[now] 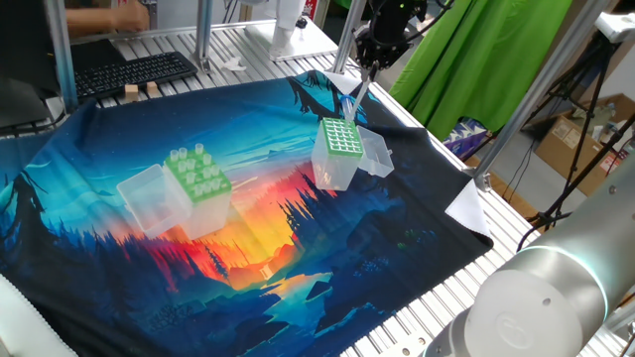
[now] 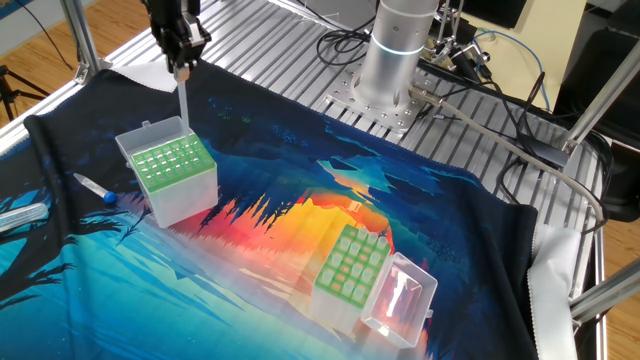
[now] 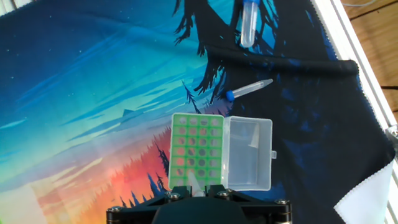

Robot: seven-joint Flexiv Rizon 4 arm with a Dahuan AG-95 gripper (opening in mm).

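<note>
My gripper (image 2: 182, 72) is shut on a clear pipette tip (image 2: 184, 98), which hangs point down. In exterior view 2 its lower end overlaps the back of an open tip box (image 2: 183, 203) with a green grid rack (image 2: 173, 163). The wrist view shows that rack (image 3: 196, 148) with no tips standing up from it, and the tip's narrow end (image 3: 193, 182) over its near edge. Whether the tip touches the rack cannot be told. A second box (image 1: 205, 215) has several tips (image 1: 198, 151) standing in its green rack (image 1: 220, 181). My fingers are mostly hidden in the wrist view.
Both boxes have clear lids folded open, the empty one's lid (image 3: 250, 153) and the other's lid (image 2: 400, 300). A blue-capped tube (image 3: 250, 89) and a larger tube (image 3: 249, 28) lie on the cloth. Bare cloth separates the boxes.
</note>
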